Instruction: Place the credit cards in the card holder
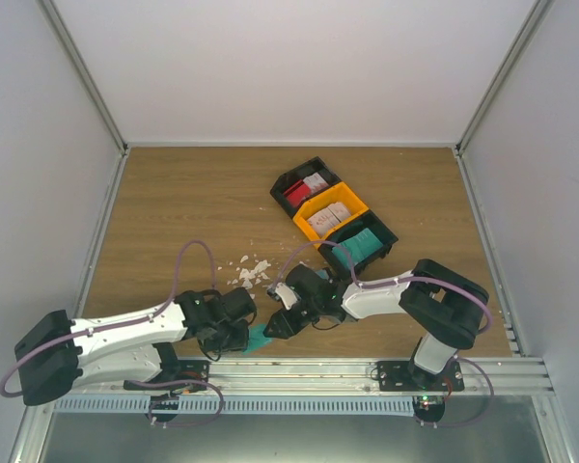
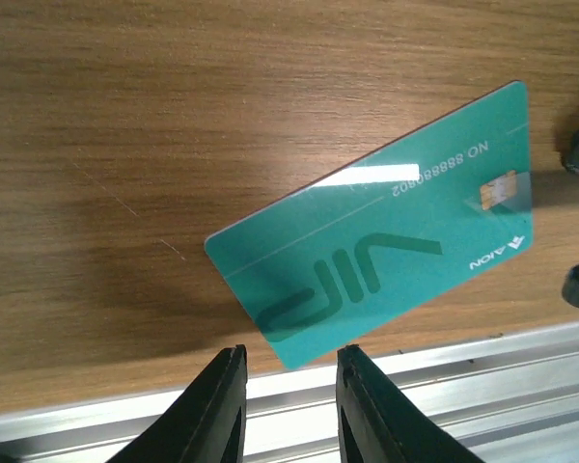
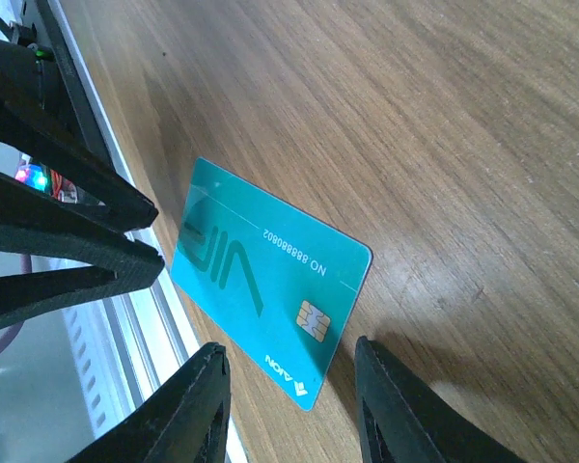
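A green credit card point(image 2: 386, 227) lies by the table's front edge, its chip end toward my right gripper. Just off the card's other end, my left gripper is open over the metal rail, with nothing between its fingers. In the right wrist view the same card point(image 3: 270, 275) shows its chip, one edge seemingly raised above its shadow. My right gripper stands open at the chip end, its fingers apart and not gripping the card. The card holder has black and yellow compartments; the nearest black one point(image 1: 390, 234) contains green cards point(image 1: 359, 247).
Pale scraps point(image 1: 256, 271) are scattered on the wood behind the grippers. Red and white cards sit in the holder's far black compartment point(image 1: 282, 183), pale ones in the yellow compartment point(image 1: 357, 198). A metal rail point(image 1: 299, 371) borders the front; the left half of the table is mostly clear.
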